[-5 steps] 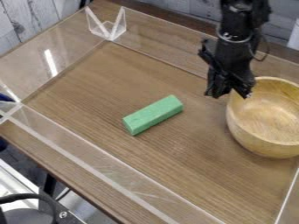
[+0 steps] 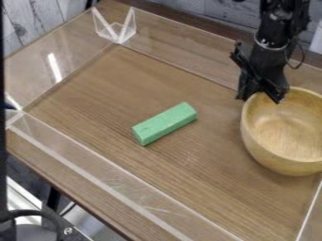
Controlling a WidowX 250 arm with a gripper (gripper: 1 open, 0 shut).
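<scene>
My black gripper (image 2: 255,87) is in the upper right of the camera view, pointing down at the back left rim of a large tan bowl (image 2: 283,151). It is shut; I cannot make out anything held between its fingers, and whether it touches the rim is unclear. A green block (image 2: 165,123) lies on the wooden table (image 2: 126,188), left of the bowl and apart from it.
A clear plastic V-shaped piece (image 2: 113,26) stands at the back left corner. Dark arm parts and cables (image 2: 25,226) show at the bottom left edge. The table's middle and left are mostly clear.
The gripper and arm have moved right along the bowl's back side. The bowl appears shifted slightly; the green block has stayed where it was.
</scene>
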